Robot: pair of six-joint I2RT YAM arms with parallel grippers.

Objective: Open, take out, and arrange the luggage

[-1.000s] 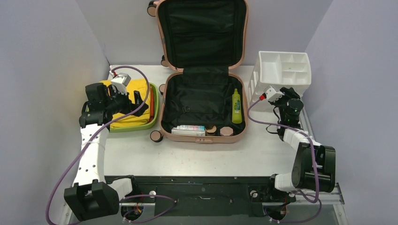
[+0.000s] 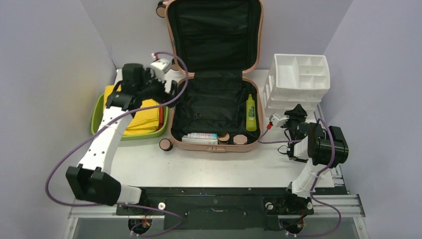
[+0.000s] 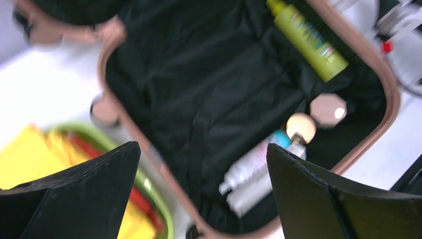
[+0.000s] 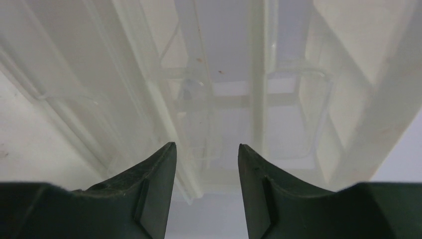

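The suitcase [image 2: 214, 149] lies open, holding a yellow-green bottle [image 2: 251, 112], a toothpaste-like tube [image 2: 203, 136] and round compacts [image 2: 240, 139]. My left gripper [image 2: 169, 94] is open over its left edge; the wrist view is blurred, with nothing between the fingers. My right gripper [image 2: 293, 113] is at the front of the white drawer unit [image 2: 293, 74]; in the right wrist view its fingers are parted beside clear drawers [image 4: 293, 119], nothing visibly held.
A green basket [image 2: 137, 137] with folded yellow cloth [image 2: 142, 119] stands at left, a red item along its side. The front of the table [image 2: 214, 169] is clear.
My left gripper has risen and moved right from over the basket to the suitcase. My right gripper has moved down at the front of the drawer unit.
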